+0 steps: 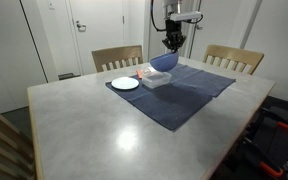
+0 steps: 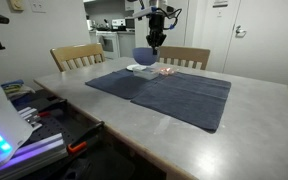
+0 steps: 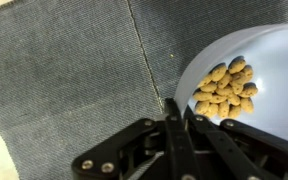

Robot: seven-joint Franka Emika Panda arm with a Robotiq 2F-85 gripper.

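A bluish bowl (image 1: 164, 62) hangs tilted in the air over the far part of the table, held at its rim by my gripper (image 1: 171, 48). In the wrist view, the fingertips of my gripper are shut on the edge of the bowl (image 3: 276, 72). Several small brown food pieces (image 3: 224, 92) lie gathered inside it, close to the gripped side. Just below the bowl stands a clear whitish container (image 1: 156, 79) on the table. Its contents cannot be made out. Exterior view 2 shows the bowl (image 2: 146, 56) above the container (image 2: 146, 71).
A white plate (image 1: 125, 83) lies left of the container. Dark cloth mats (image 1: 174, 105) cover part of the table (image 1: 74, 120), whose near left area is bare. Small orange-red items (image 2: 166, 71) sit behind the container. Wooden chairs (image 1: 118, 58) stand around the table.
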